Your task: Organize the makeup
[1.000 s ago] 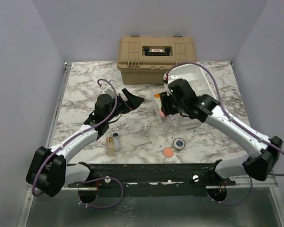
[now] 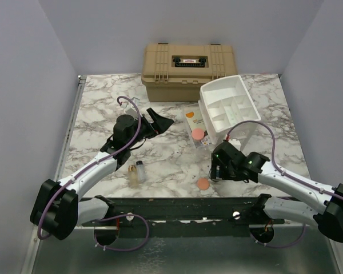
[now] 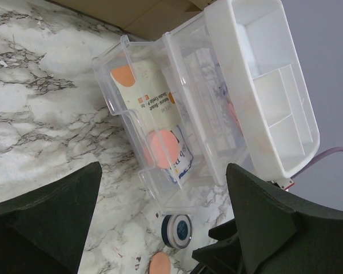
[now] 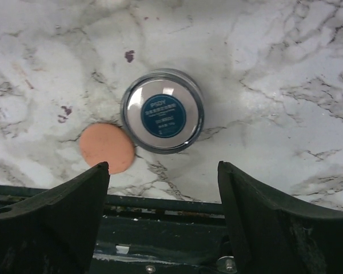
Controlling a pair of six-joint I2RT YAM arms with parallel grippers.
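A round compact with a teal label [image 4: 162, 114] lies on the marble beside a pink puff [image 4: 106, 147]. My right gripper hangs open just over them, nothing between its fingers; in the top view it hides most of the compact. A clear drawer box with white top tray [image 2: 228, 103] holds papers and another pink disc [image 3: 163, 148]. My left gripper [image 2: 157, 121] is open and empty, left of the box. Two small bottles [image 2: 134, 176] lie at the front left.
A tan toolbox [image 2: 188, 83] stands at the back. Grey walls bound both sides; the dark front edge [image 2: 166, 206] is just below the puff. Free marble lies at left and center.
My right gripper has come down from the clear drawer toward the front, over the compact beside the puff. The left arm is essentially still.
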